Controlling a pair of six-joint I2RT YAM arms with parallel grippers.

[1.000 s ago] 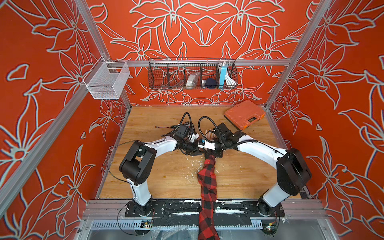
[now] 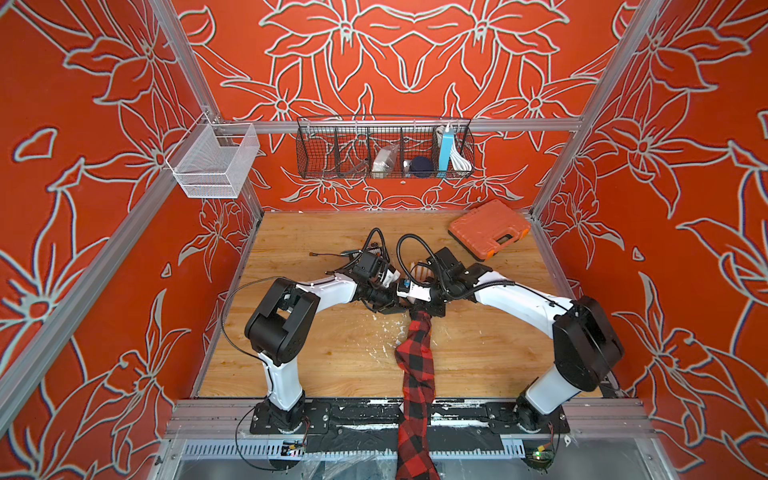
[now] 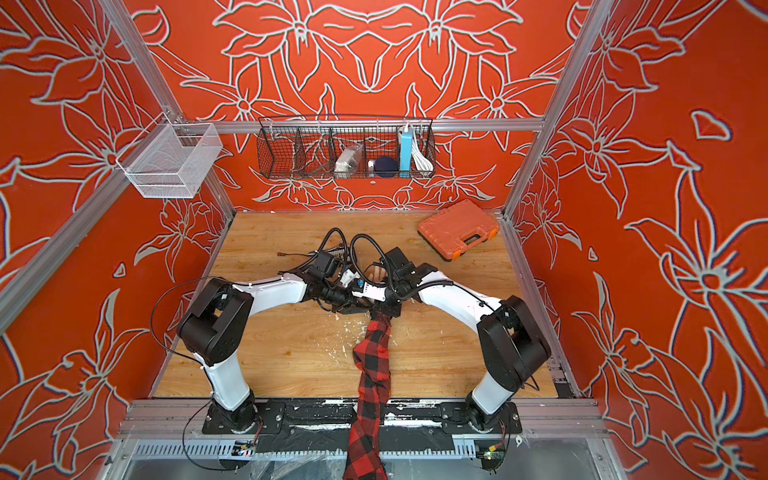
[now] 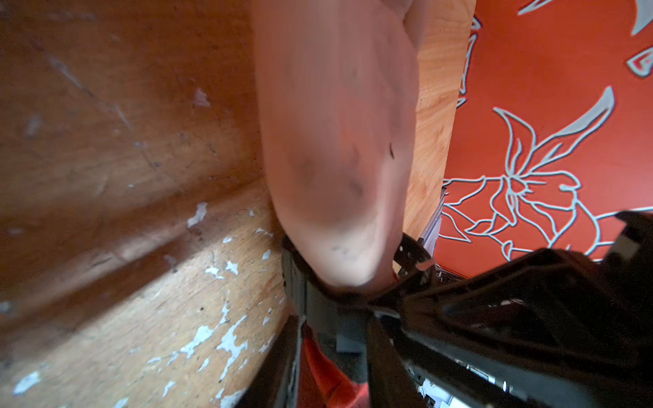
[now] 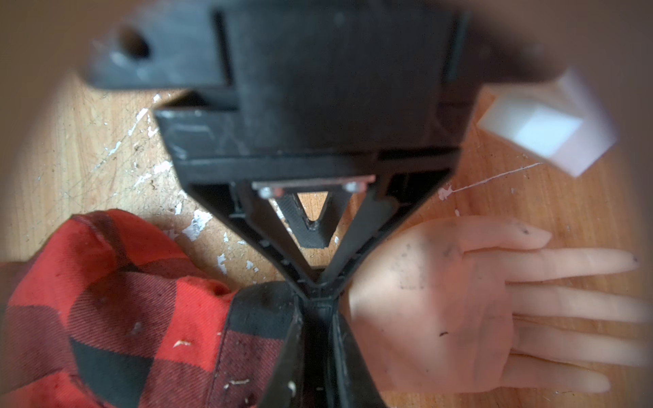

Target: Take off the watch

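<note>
A pale mannequin hand point(image 5: 435, 312) lies palm up, its arm in a red-black checked sleeve point(image 5: 122, 299). Around the wrist is a dark watch strap point(image 4: 306, 295), largely covered by the fingers; no watch face shows. My left gripper is at the strap, its fingers part open with a dark grey piece and some sleeve showing between them. From the opposite side my right gripper reaches the wrist between cuff and palm. Dark material fills the narrow space between its fingers; whether they pinch it cannot be told.
The two grippers nearly touch over the wrist, leaving little room. An orange case point(image 2: 489, 229) lies at the back right. A black wire basket point(image 2: 352, 152) with several items hangs on the back wall, a white one point(image 2: 216, 164) at left. Table sides are clear.
The left arm has shifted slightly to the right, its gripper staying at the wrist. The right arm and the hand look about the same.
</note>
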